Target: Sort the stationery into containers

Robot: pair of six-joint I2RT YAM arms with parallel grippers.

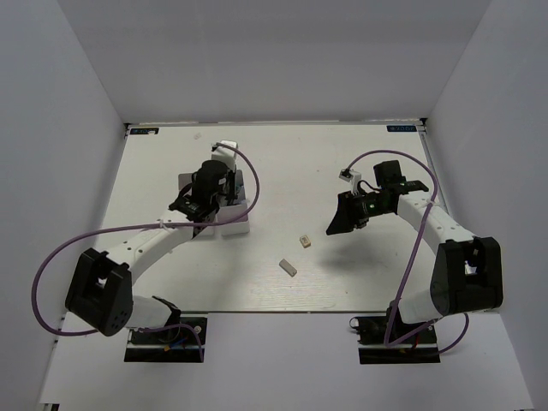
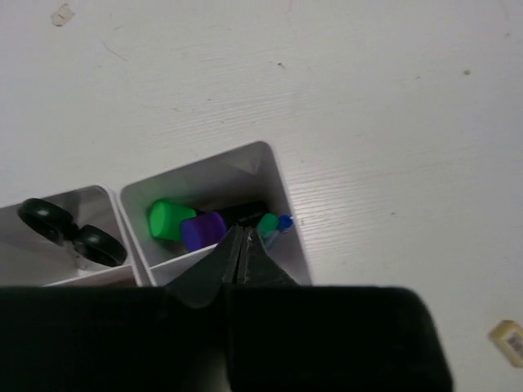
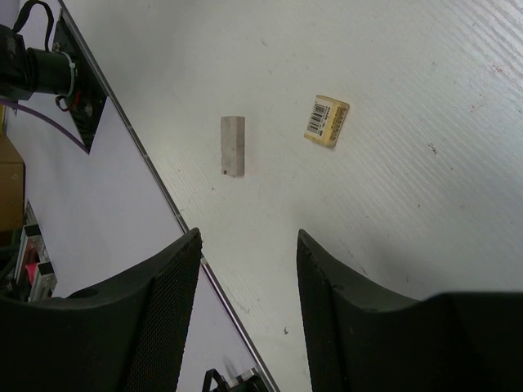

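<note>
Two joined bins sit under my left gripper. Green [image 2: 167, 220] and purple [image 2: 203, 231] capped items lie in the right bin [image 2: 267, 159], along with a small blue-tipped one [image 2: 283, 222]; the left bin [image 2: 105, 196] holds a black two-ringed item [image 2: 72, 232]. The left fingertips meet over the right bin's near part, with nothing showing between them. A grey block [image 3: 233, 147] and a tan barcoded piece [image 3: 327, 121] lie apart on the table. My right gripper hangs above the table, open and empty, to the right of both.
Bare white table [image 1: 291, 171] spreads between the arms and behind them. The table's front edge [image 1: 282, 312] runs not far from the grey block. Purple cables loop around both arms.
</note>
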